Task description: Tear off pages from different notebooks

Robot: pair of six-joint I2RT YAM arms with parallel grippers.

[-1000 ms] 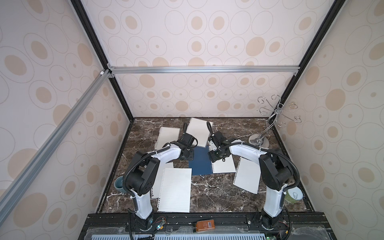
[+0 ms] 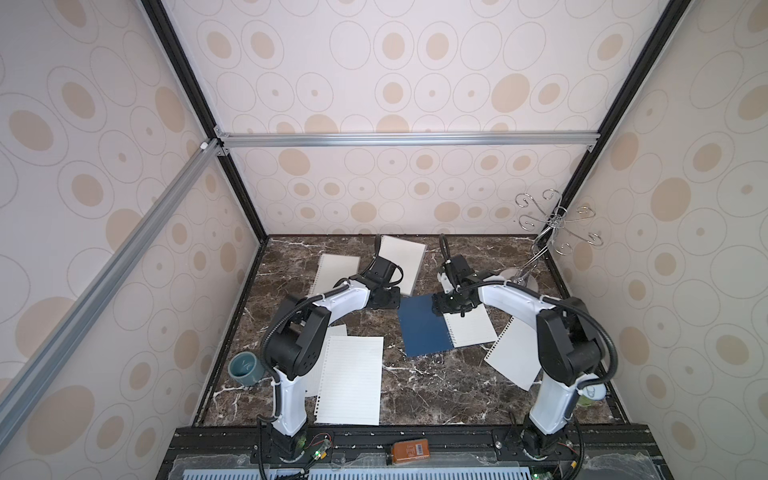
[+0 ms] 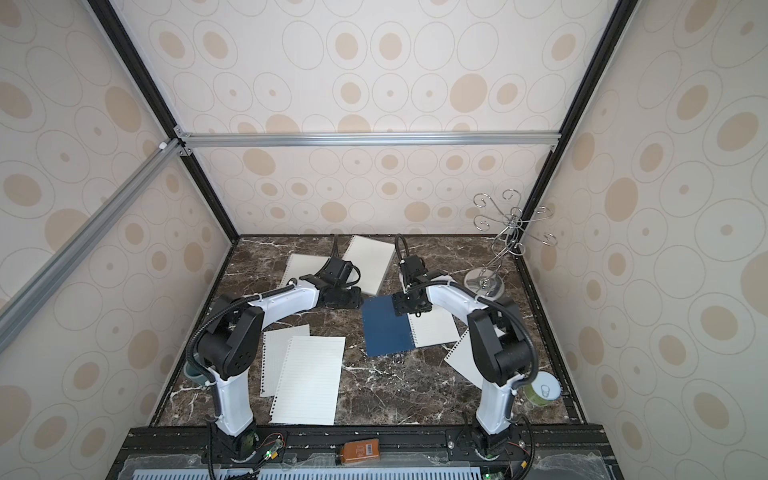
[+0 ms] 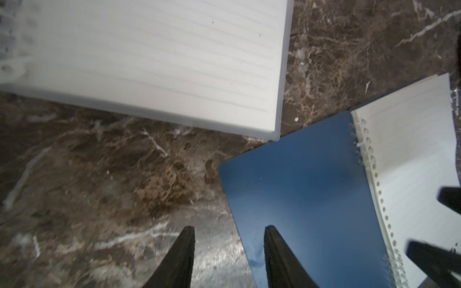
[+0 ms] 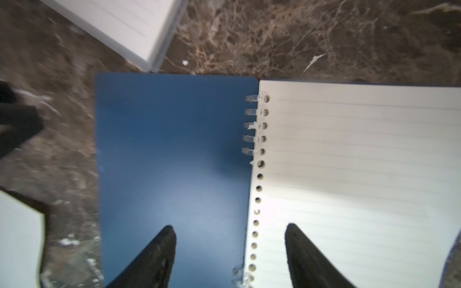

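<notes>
An open spiral notebook, blue cover (image 2: 424,328) left and lined white page (image 5: 355,172) right, lies mid-table; some upper rings show at the punched edge in the right wrist view. My left gripper is open above the table by the cover's left edge, empty. My right gripper is open over the notebook's spine, empty. White notepads (image 2: 400,260) lie at the back. Loose-looking lined sheets (image 2: 349,384) lie front left, and another white pad or sheet (image 2: 512,360) front right.
A teal mug (image 2: 245,368) stands at the left edge, a green can (image 3: 542,389) front right. A metal branched stand (image 3: 484,280) rises at the back right. The front middle of the table is bare.
The blue notebook and the right-hand white sheet have shifted rightward over the last second. Both arms have moved too, the grippers rising slightly and shifting right.
</notes>
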